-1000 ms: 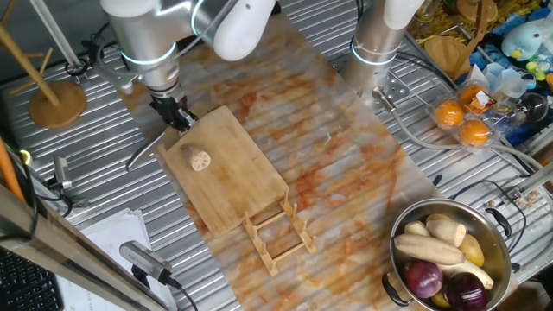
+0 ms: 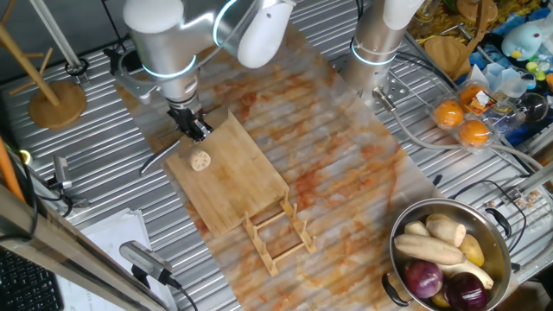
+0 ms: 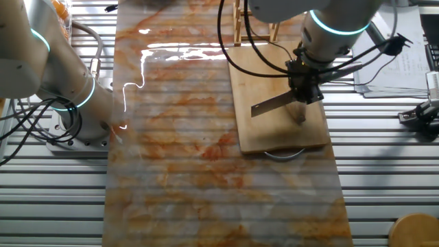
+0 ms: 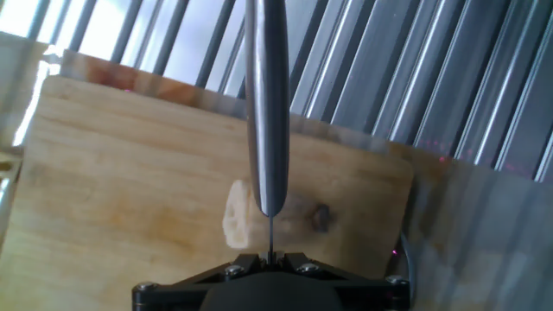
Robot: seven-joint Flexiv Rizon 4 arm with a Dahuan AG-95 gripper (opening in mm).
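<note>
In the wrist view, my gripper is shut on a metal knife, whose smooth silver handle [image 4: 268, 104] stretches away from the fingers. The knife's blade [image 3: 272, 103] reaches out over the board on the other side of the gripper [image 3: 306, 92]. A cut piece of pale root with holes in its end, like lotus root [image 2: 200, 161], lies on the wooden cutting board [image 2: 229, 177], close by the gripper [image 2: 200, 131]. The knife handle partly covers the root piece [image 4: 237, 216] in the wrist view. Whether the blade touches the root cannot be told.
A small wooden rack [image 2: 281, 239] stands against one end of the board. Farther right, a metal pot [image 2: 399, 259] holds potatoes, other roots and purple vegetables. Beside the board, the marbled mat [image 3: 199, 185] is clear. Papers [image 3: 394, 51] lie past the mat.
In exterior view 1, my gripper has moved right and slightly down with the knife, from the board's edge to above the board near the root. The root and board look unmoved.
</note>
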